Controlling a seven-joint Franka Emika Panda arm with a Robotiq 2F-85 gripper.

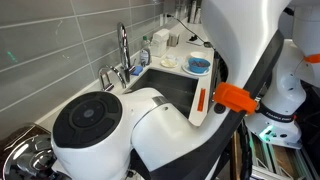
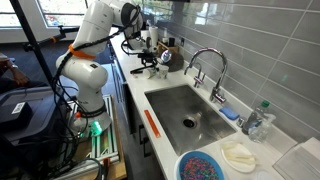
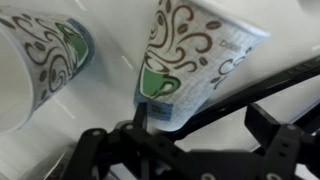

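Note:
A paper cup [image 3: 180, 65] with brown swirls and a green cup print lies tilted across the wrist view. My gripper stands open, its dark fingers [image 3: 142, 140] at the near end of that cup, one to each side in the picture. Whether they touch it, I cannot tell. Another patterned paper cup [image 3: 45, 62] is at the left of the wrist view, apart from the fingers. The white arm fills the front of exterior view 1 and hides the gripper there. In exterior view 2 the arm reaches to the far end of the counter, its gripper too small to make out.
The sink [image 2: 190, 120] and its faucet [image 2: 222, 65] occupy mid-counter. A blue bowl [image 2: 200, 165], white plate [image 2: 238, 155] and soap bottles [image 2: 258, 118] stand beyond. An orange-handled item [image 2: 152, 122] lies on the front edge. A metal pot [image 1: 22, 150] is partly hidden by the arm.

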